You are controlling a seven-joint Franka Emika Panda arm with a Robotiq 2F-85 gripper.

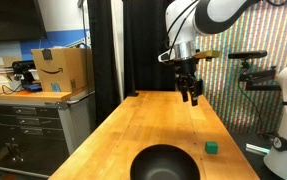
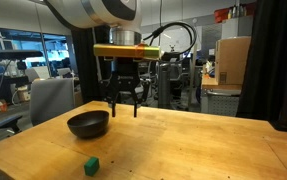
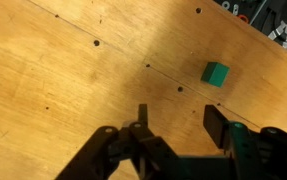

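Observation:
A small green block [image 1: 211,147] rests on the wooden table, to the right of a black bowl. In the wrist view the green block [image 3: 215,74] lies beyond the fingertips, up and to the right. My gripper [image 1: 190,98] hangs above the table, open, with its fingers apart. Nothing is between the fingers in the wrist view, where the gripper shows bare wood in its gap. From the other side, the gripper [image 2: 125,112] stands clear of the tabletop, with the green block [image 2: 91,166] nearer the camera and the bowl [image 2: 88,124] to the left.
Cables and metal parts [image 3: 273,20] lie past the table edge at the wrist view's upper right. A grey chair [image 2: 53,99] stands beyond the table. Much of the wooden tabletop [image 2: 213,145] is clear.

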